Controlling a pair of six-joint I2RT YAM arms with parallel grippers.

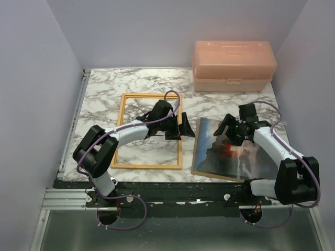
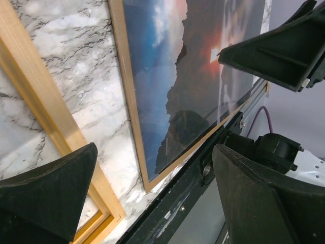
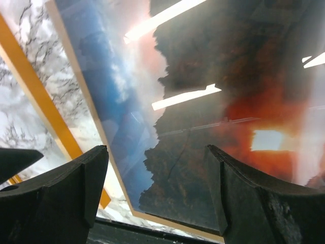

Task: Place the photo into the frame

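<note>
An empty wooden frame [image 1: 180, 151] lies flat on the left of the marble table. To its right, a glossy picture panel [image 1: 207, 151] with a wooden edge lies flat, showing blue sky, dark rock and an orange glow. My left gripper [image 1: 188, 125] stands open near the frame's right bar, close to the panel's left edge [image 2: 129, 91]. Nothing is between its fingers. Above the panel my right gripper [image 1: 222, 128] has its fingers apart, and in the right wrist view the picture surface [image 3: 172, 132] shows between them, not gripped.
A closed orange box [image 1: 233, 63] stands at the back right. Bare marble [image 1: 141, 78] lies behind the frame, and a narrow marble strip runs between frame and panel. A dark rail [image 1: 172, 191] borders the front. Grey walls rise on both sides.
</note>
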